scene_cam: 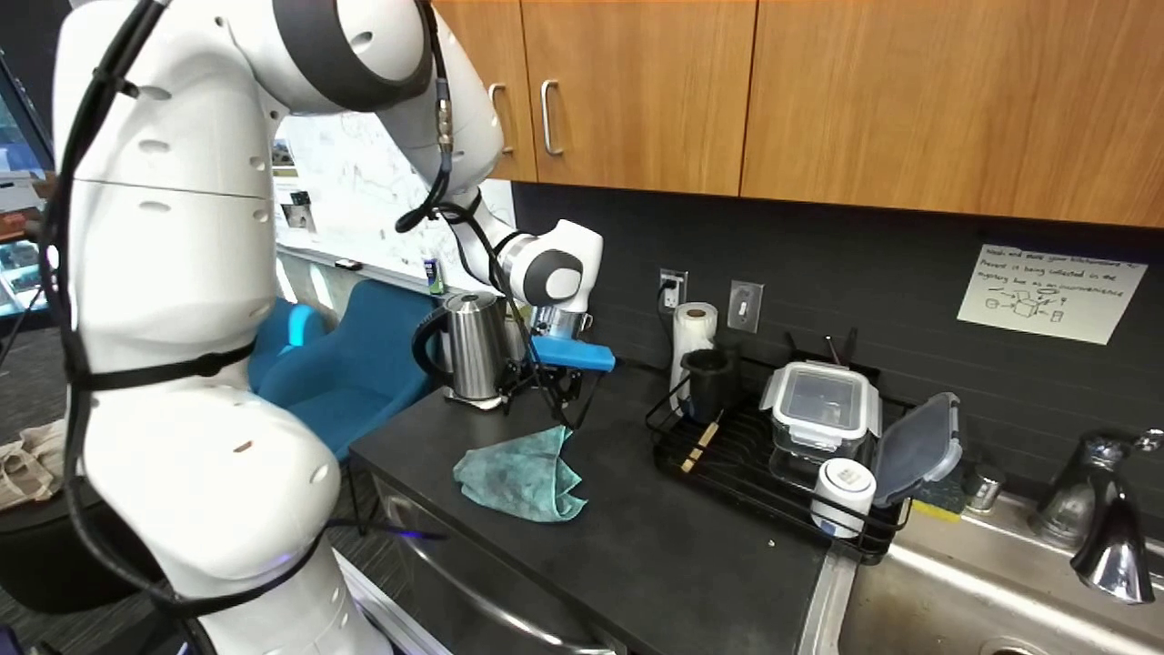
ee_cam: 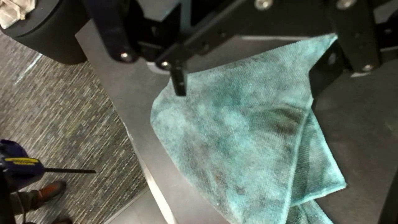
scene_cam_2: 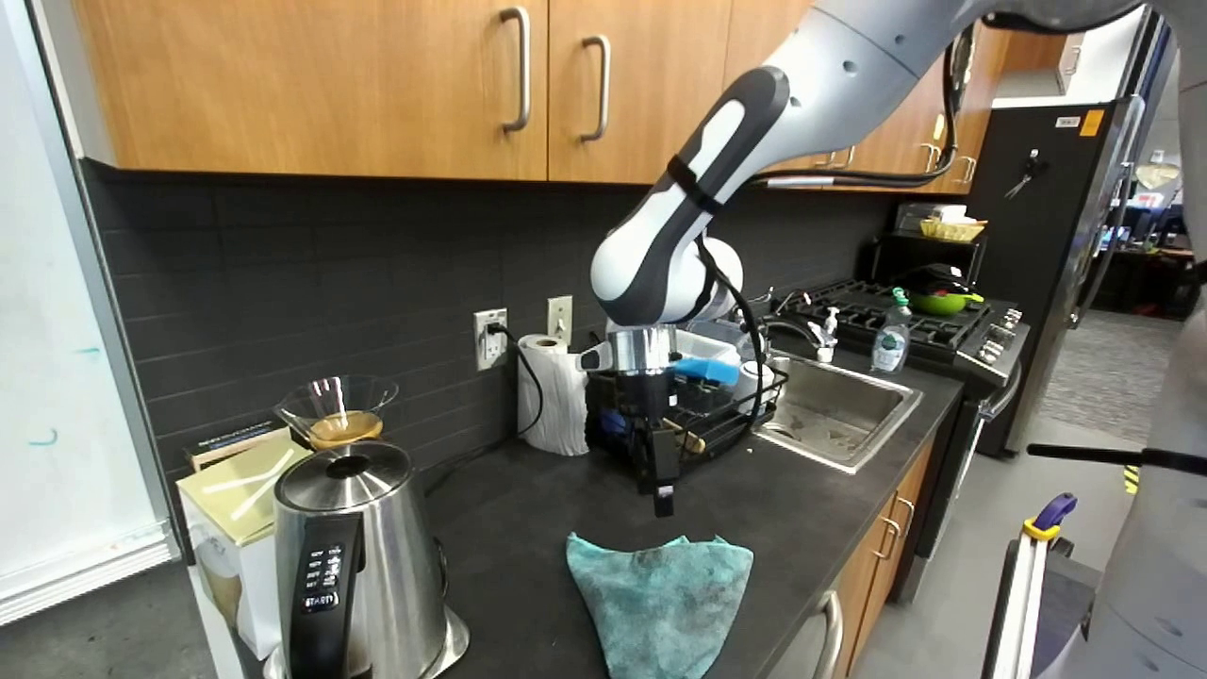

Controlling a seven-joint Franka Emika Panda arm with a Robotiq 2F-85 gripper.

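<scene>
A crumpled teal cloth (scene_cam: 521, 476) lies folded on the dark counter near its front edge. Exterior view 2 shows the same cloth (scene_cam_2: 662, 605) in the foreground, below my gripper (scene_cam_2: 664, 492), which points down with a gap between its tip and the cloth. From the wrist camera, the cloth (ee_cam: 231, 142) fills the middle, one corner reaching up toward the right finger. My gripper stands open, its fingers (ee_cam: 180, 84) wide apart and nothing held between them. In exterior view 1 its tips are partly lost among dark cables.
A steel kettle (scene_cam: 476, 347) stands on the counter's left end. Along the wall are a paper towel roll (scene_cam: 694, 327) and a black dish rack (scene_cam: 742, 464) with containers; the sink (scene_cam: 938, 600) lies right. Bare counter separates cloth and rack.
</scene>
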